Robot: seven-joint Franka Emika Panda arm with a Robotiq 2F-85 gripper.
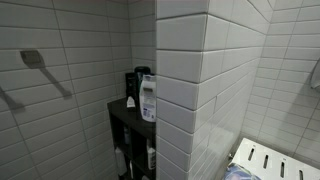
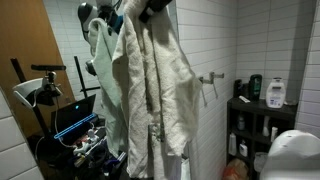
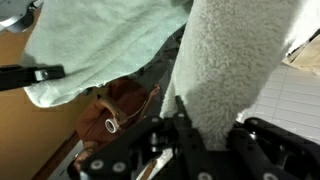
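In the wrist view, my gripper is shut on a whitish towel [image 3: 228,60], whose cloth bunches between the fingers. The same long towel [image 2: 155,85] hangs down in exterior view 2, with the dark gripper [image 2: 150,10] at its top edge. A second, pale green towel [image 2: 107,75] hangs just left of it, and in the wrist view this green towel [image 3: 100,40] spreads at upper left, apart from the fingers. Neither gripper nor towels show in exterior view 1.
A black shelf [image 2: 245,107] with bottles stands by the tiled wall; a white jug [image 2: 277,92] is on top. Wall hooks [image 2: 211,77] are right of the towel. At left stands a black stand [image 2: 40,95]. A white slatted surface [image 1: 270,160] lies at lower right.
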